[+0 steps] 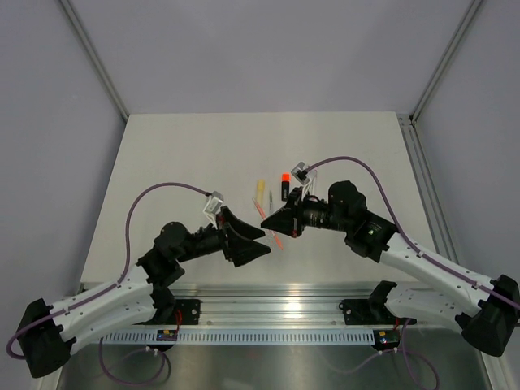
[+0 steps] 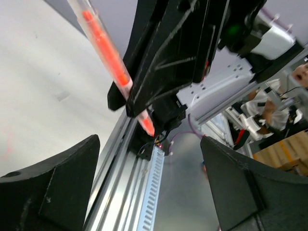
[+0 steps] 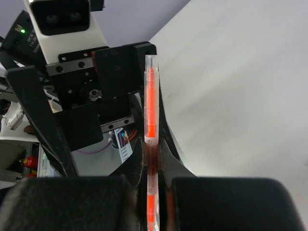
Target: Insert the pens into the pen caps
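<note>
A clear-barrelled pen with orange-red ink stands upright between the fingers of my right gripper, which is shut on it around the middle. In the left wrist view the same pen slants down past the right gripper's dark fingers, both ends sticking out. My left gripper stands open just beside it, its two fingers wide apart with nothing between them. The pen's upper end has a clear section; whether this is a cap I cannot tell.
Behind the grippers lie a yellow stick, a slim grey piece and a black marker with an orange end. Both grippers are very close together over the table's front part. The table is clear at left and back.
</note>
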